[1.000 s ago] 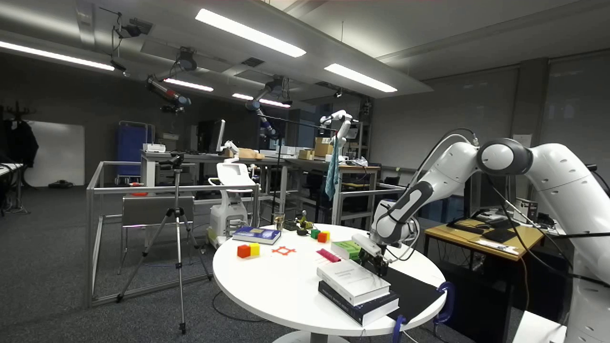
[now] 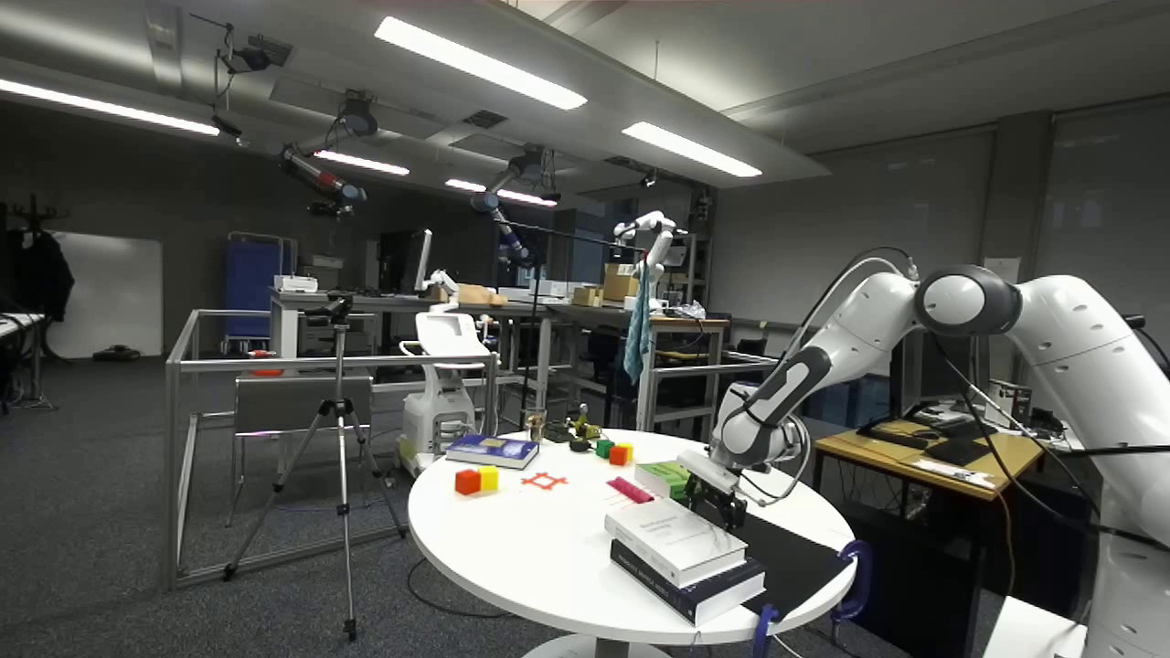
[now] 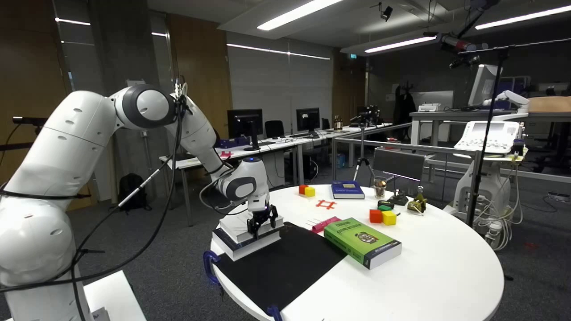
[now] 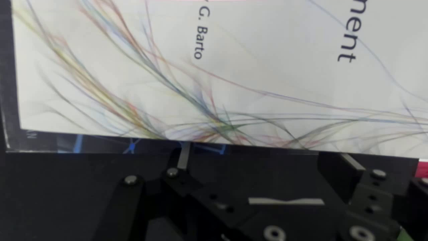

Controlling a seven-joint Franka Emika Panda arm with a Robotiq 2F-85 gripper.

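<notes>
My gripper is low over the table, at the long side of a white book. That book lies flat on a thicker dark book. In the wrist view the two fingers stand wide apart, so the gripper is open. Their tips lie along the white book's edge, over the dark cover's strip; whether they touch either book cannot be told. No object shows gripped between them. The white cover, with coloured strands and printed words, fills the upper wrist view.
A black mat covers the table beside the stack, held by blue clamps. Nearby lie a green book and a pink object. Coloured cubes, a blue book and a red frame sit farther off.
In exterior view 1 the white book has shifted very slightly left on the dark book. The gripper has hardly moved; the dark book looks unmoved.
</notes>
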